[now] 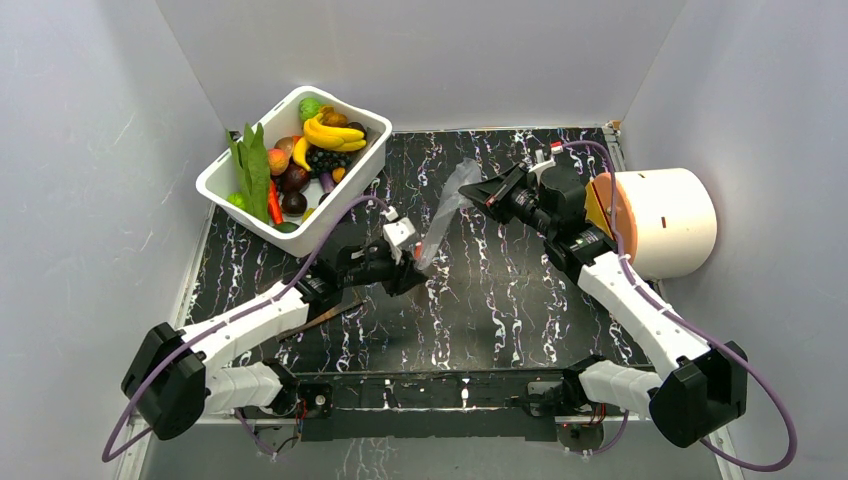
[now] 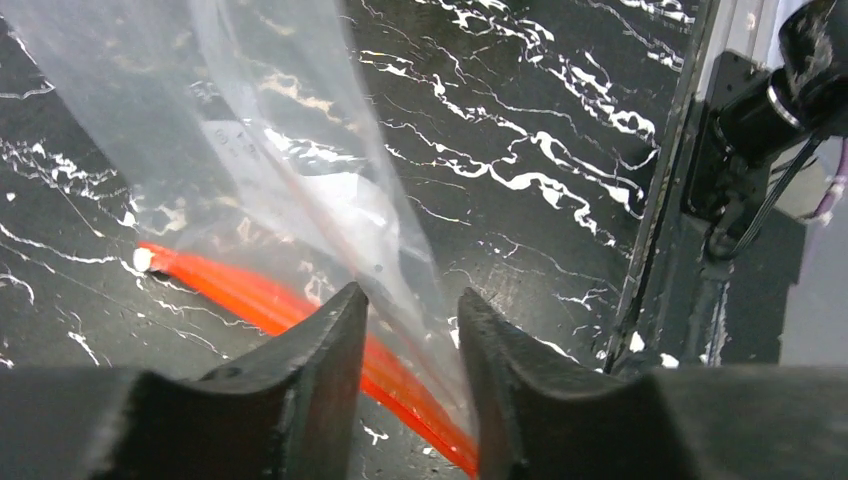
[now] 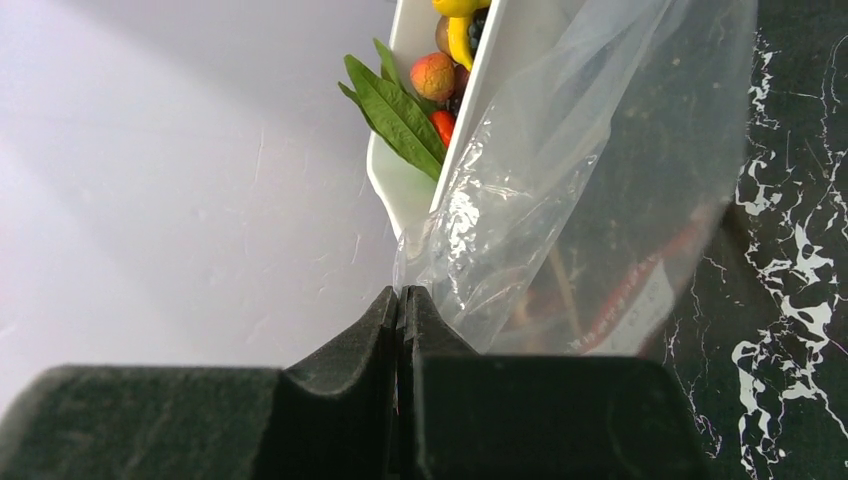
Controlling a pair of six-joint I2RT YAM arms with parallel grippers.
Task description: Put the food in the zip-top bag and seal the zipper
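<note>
The clear zip bag [image 1: 445, 212] hangs between my two arms over the middle of the table. Along its lower edge runs an orange-red band [image 2: 260, 300], seemingly the zipper, with a small white nub at one end. Around that edge stand the parted fingers of my left gripper, with bag film and part of the band in the gap. At the other end, my right gripper is shut on a corner of the bag [image 3: 560, 190]. No food shows inside the bag.
A white bin [image 1: 213, 190] full of food, with bananas [image 1: 333, 135] and green leaves [image 1: 254, 170], stands at the back left. A flat brown item [image 1: 330, 314] lies below the left arm. A large white cylinder [image 1: 668, 222] is at the right. The table's front middle is clear.
</note>
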